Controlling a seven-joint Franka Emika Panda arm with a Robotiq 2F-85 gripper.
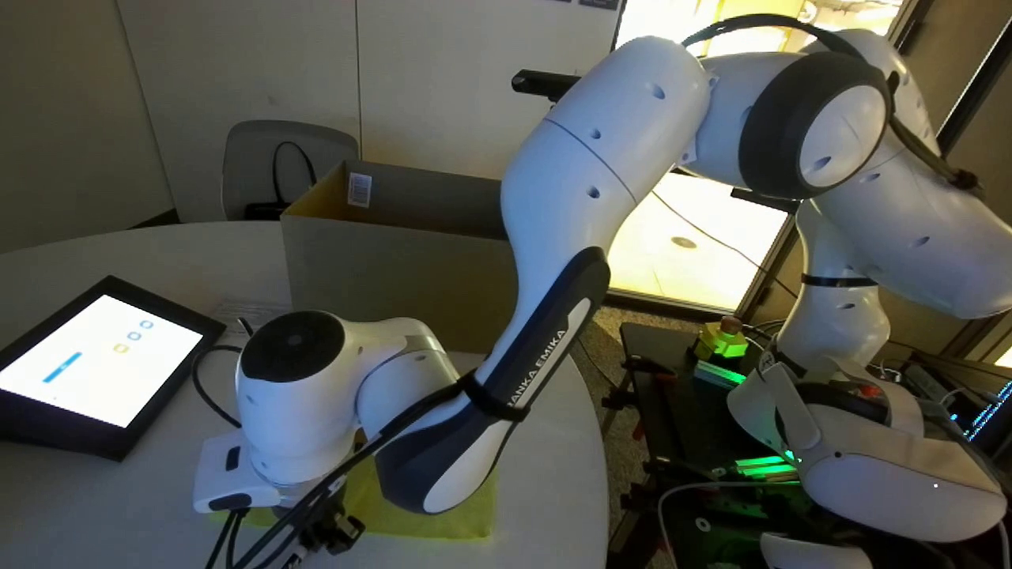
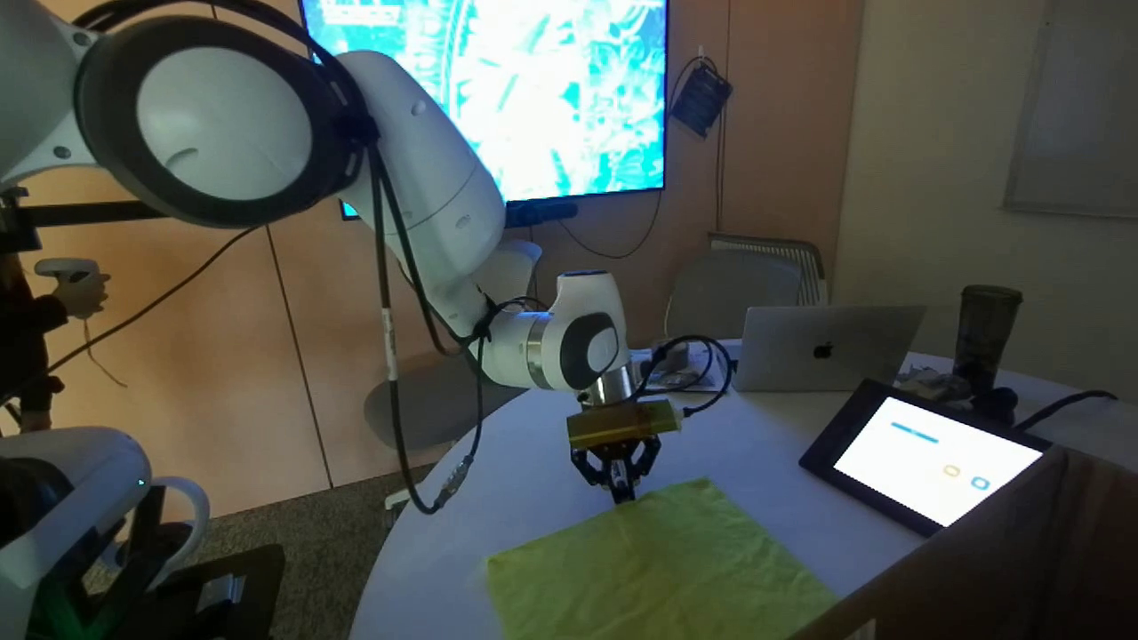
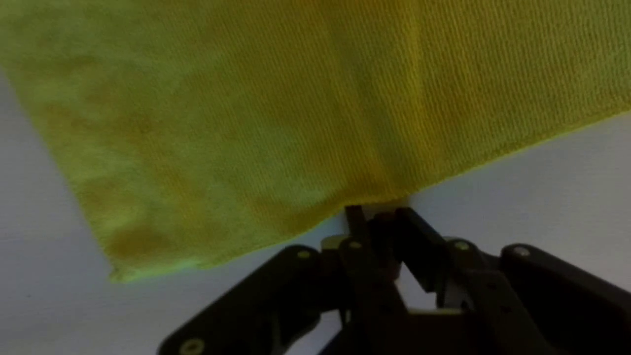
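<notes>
A yellow-green cloth (image 2: 651,565) lies on the white table, with a thick, slightly ridged surface. My gripper (image 2: 623,497) points down at the cloth's edge. In the wrist view the gripper has its fingertips close together at the cloth (image 3: 254,136) edge, and shallow ridges run from there into the fabric. It looks shut on a dark marker, though the pinched part itself is dark and blurred. Exterior view 1 shows only part of the cloth (image 1: 417,517) behind the arm, with the fingertips hidden.
A large open cardboard box (image 1: 398,265) stands on the table behind the arm. A tablet (image 2: 928,453) with a lit screen, a laptop (image 2: 827,347) and a dark tumbler (image 2: 983,331) occupy other parts of the table. Bare table surrounds the cloth's near-gripper edge.
</notes>
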